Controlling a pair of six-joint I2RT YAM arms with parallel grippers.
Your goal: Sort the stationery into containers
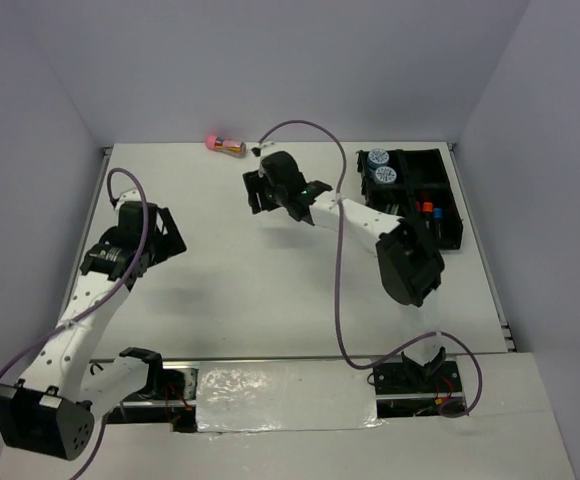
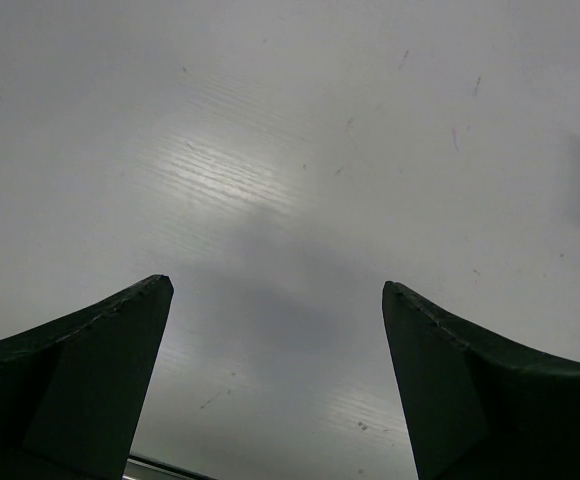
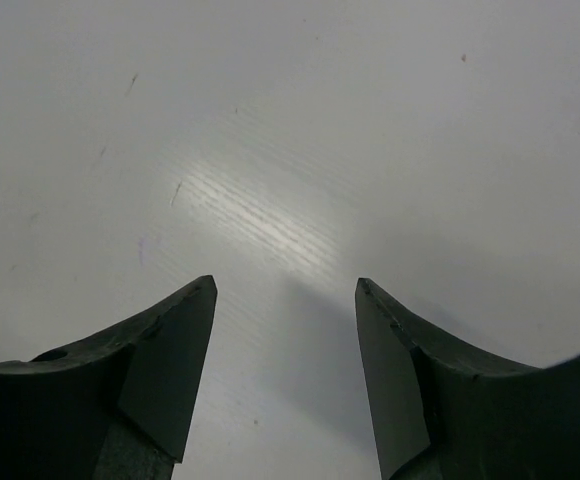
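Note:
A pink-capped cylindrical item lies on its side at the table's back edge in the top view. My right gripper hangs over bare table right of and below it, fingers apart, nothing between them. My left gripper stands open over bare table on the left side, also empty. At the right, a black organiser holds two blue-topped round containers, an orange-capped item, a blue item and other slim items.
The middle and front of the white table are clear. Purple cables arch over both arms. Grey walls enclose the back and sides.

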